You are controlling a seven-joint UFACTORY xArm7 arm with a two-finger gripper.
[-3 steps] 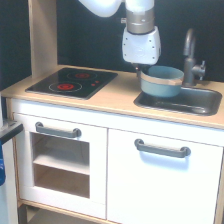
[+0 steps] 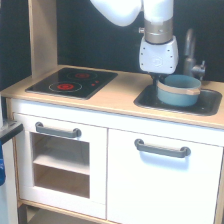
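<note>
A blue pot (image 2: 179, 97) with tan handles is at the sink (image 2: 147, 97) on the right of the counter, its body over the basin. Whether its base touches the sink floor is hard to tell. From above, my gripper (image 2: 157, 80) reaches down to the pot's left rim. Its dark fingers are small and partly merge with the background, but they appear shut on that rim.
Behind the sink stands a grey faucet (image 2: 190, 55), close to the pot. A black stovetop (image 2: 72, 83) with red burner rings lies clear on the left. Below the counter (image 2: 117, 93), an open-front oven (image 2: 62, 165) and a white cabinet door (image 2: 160, 180) have dark handles.
My gripper and the pot have moved together to the right and downward, from the sink's left back edge to farther over the basin.
</note>
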